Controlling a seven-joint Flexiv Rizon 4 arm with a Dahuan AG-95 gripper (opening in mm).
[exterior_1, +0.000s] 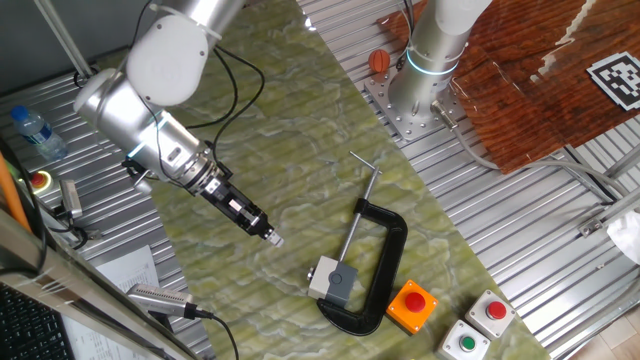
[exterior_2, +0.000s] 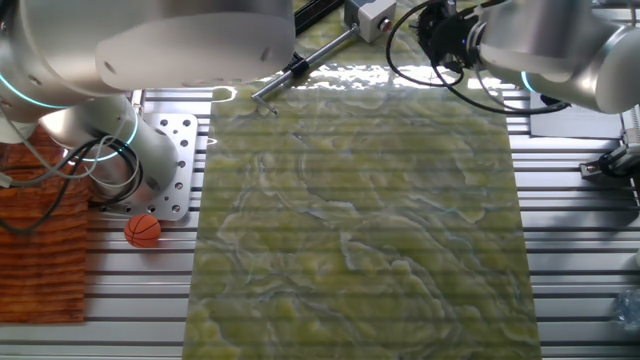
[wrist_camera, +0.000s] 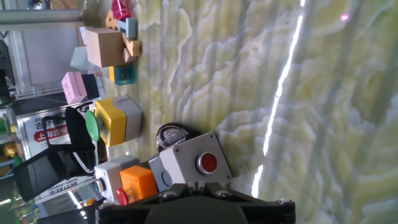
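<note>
In exterior view 1 my gripper (exterior_1: 277, 239) hangs over the green marbled mat, left of a clamped button box. Its narrow fingertips are together, with nothing showing between them. The wrist view has the gripper at the bottom edge, its black fingers meeting. Just beyond it appears the grey-white box (wrist_camera: 185, 163) with a red button (wrist_camera: 207, 163) facing the camera. From above, this box (exterior_1: 332, 280) sits within the frame of a black C-clamp (exterior_1: 397, 262). A gap separates the fingertips from the box. Exterior view 2 shows the box (exterior_2: 368, 14) at the top edge.
An orange button box (exterior_1: 411, 306) stands right of the clamp, near two grey boxes with red (exterior_1: 496, 311) and green (exterior_1: 467, 343) buttons. My arm's base (exterior_1: 412, 100) stands beyond the mat, beside a small basketball (exterior_1: 379, 62). Much of the mat (exterior_2: 360, 240) is bare.
</note>
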